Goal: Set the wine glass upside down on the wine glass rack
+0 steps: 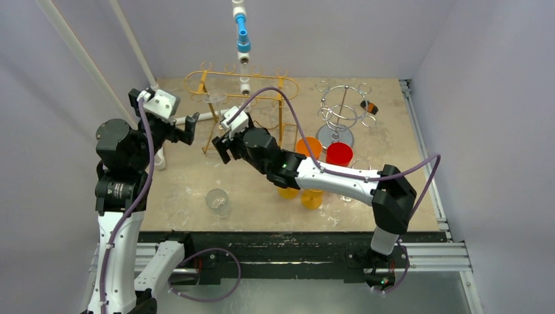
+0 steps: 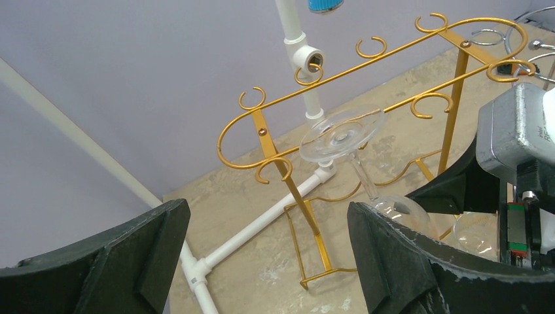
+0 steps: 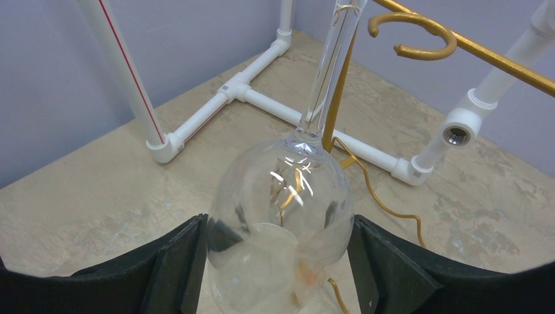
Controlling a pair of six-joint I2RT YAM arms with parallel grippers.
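A clear wine glass [image 2: 400, 210] hangs upside down in my right gripper, its bowl between the fingers. Its stem rises and its flat base [image 2: 341, 135] is uppermost, level with the front rail of the gold wine glass rack [image 2: 265, 134] and overlapping it in the left wrist view. One open hook [image 3: 419, 40] shows beside the stem; whether the stem sits inside any hook cannot be told. My left gripper is open and empty, left of the rack and apart from the glass.
Another clear glass [image 1: 218, 203] stands on the front left of the table. Orange glasses [image 1: 309, 146] and a red one [image 1: 339, 154] stand near the right arm. A silver rack [image 1: 335, 124] is at the right. White pipes [image 2: 242, 239] run behind and beside the gold rack.
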